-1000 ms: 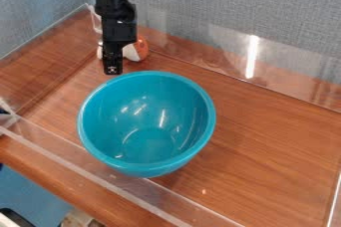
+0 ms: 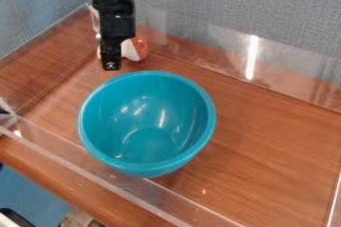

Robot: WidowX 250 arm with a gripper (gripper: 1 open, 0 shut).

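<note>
My black gripper points down at the back left of the wooden surface, its lower end low over the wood. An orange-and-white object sits just beside and behind it on the right, partly hidden by the gripper. I see nothing held between the fingers, which look shut, though they are small. A large teal bowl stands empty in the middle front, apart from the gripper.
Clear low walls edge the wooden surface. The right half of the surface is free. Grey padded walls rise behind and at the left.
The gripper has shifted very slightly. The bowl and the orange-and-white object look unmoved.
</note>
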